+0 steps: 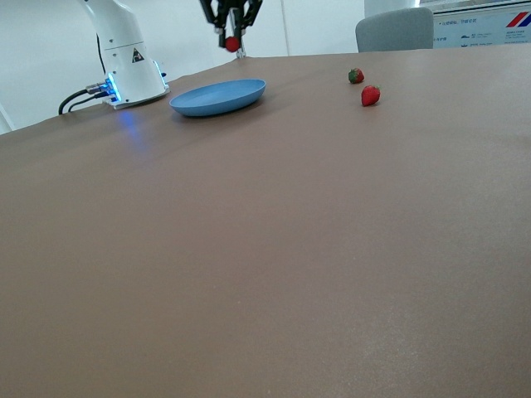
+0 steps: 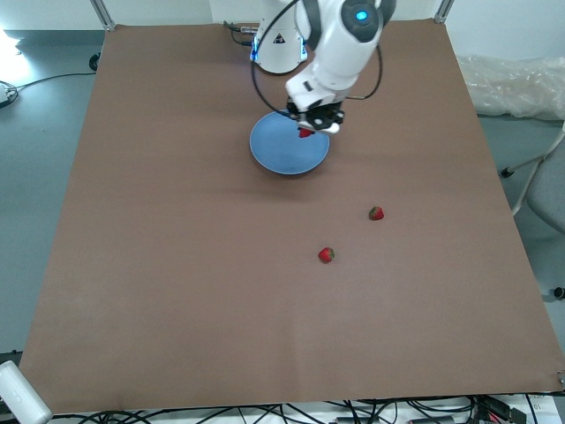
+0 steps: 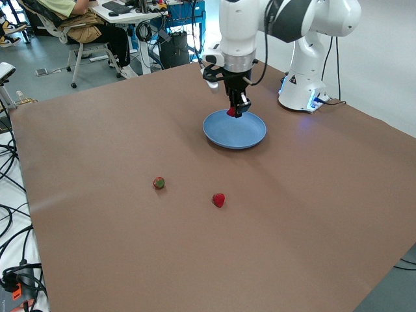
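Observation:
My gripper (image 3: 238,112) hangs above the blue plate (image 2: 278,152), shut on a red strawberry (image 1: 232,44) that shows at its fingertips in all three views. The plate (image 1: 217,101) lies flat and empty as far as it shows (image 3: 234,133). Two more strawberries rest on the brown table: one (image 2: 376,214) to the plate's front right in the left view, another (image 2: 327,255) nearer the front.
The white robot base (image 3: 298,91) with cables stands just behind the plate at the table's back. The brown table (image 2: 265,327) is otherwise clear. Cables and devices line one edge, and a grey chair (image 2: 547,185) stands beside the table.

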